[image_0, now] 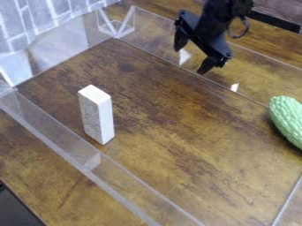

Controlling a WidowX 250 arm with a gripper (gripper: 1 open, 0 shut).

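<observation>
My black gripper (pixel 200 53) hangs at the top of the camera view, over the back part of the clear-walled area, open with nothing seen between its fingers. A white upright block (pixel 95 113) stands on the wooden board at the left middle. A green bumpy object, like a bitter melon (pixel 285 121), lies at the right edge, partly out of view.
Clear plastic walls (pixel 48 128) run around the wooden board (pixel 177 150). Small white pieces show near the back wall beside and below my gripper. The middle and front of the board are free. A pale checked cloth is at the top left.
</observation>
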